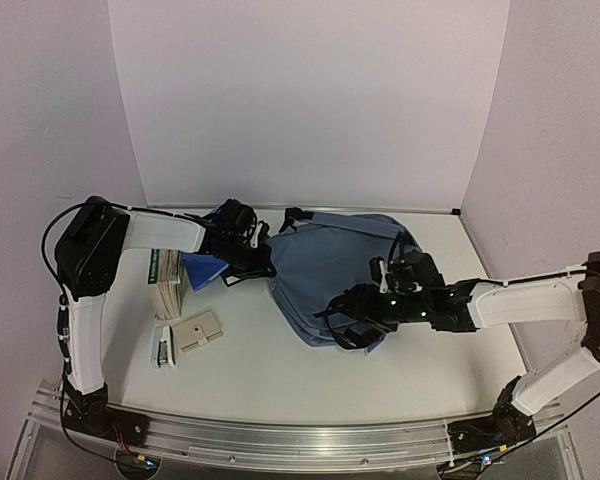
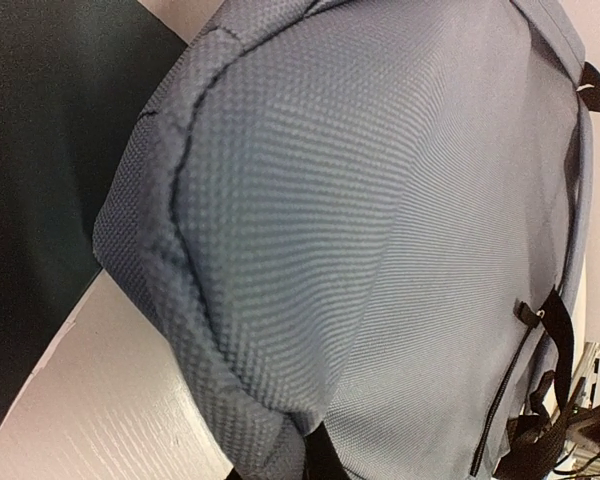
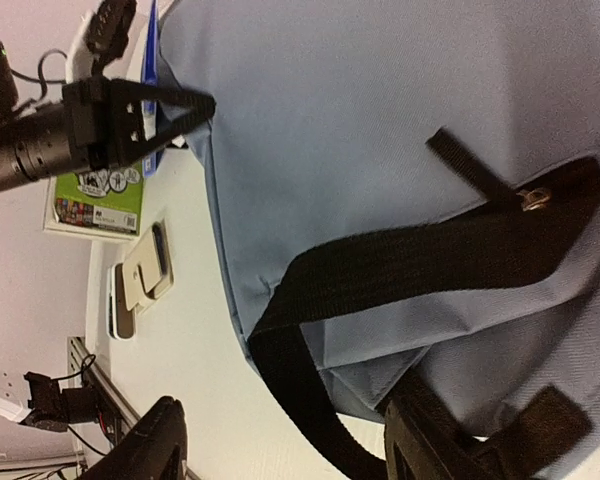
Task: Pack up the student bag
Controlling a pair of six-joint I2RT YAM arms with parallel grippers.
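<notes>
A grey-blue bag [image 1: 325,260] lies on the table between the arms, its black straps bunched near the front. My left gripper [image 1: 268,268] is at the bag's left edge. In the left wrist view, gathered bag fabric [image 2: 270,440] runs between that gripper's dark fingertips, which are shut on it. Over the front right of the bag is my right gripper [image 1: 342,308]. The right wrist view shows its fingers [image 3: 160,440] spread wide, with a looped black strap [image 3: 410,265] trailing down into the gap. Neither finger pinches the strap.
Left of the bag stand several books [image 1: 166,285] and a blue folder [image 1: 202,270], partly under the left arm. A beige wallet [image 1: 197,330] and a small white-and-grey item [image 1: 163,347] lie in front of them. The table's front middle is clear.
</notes>
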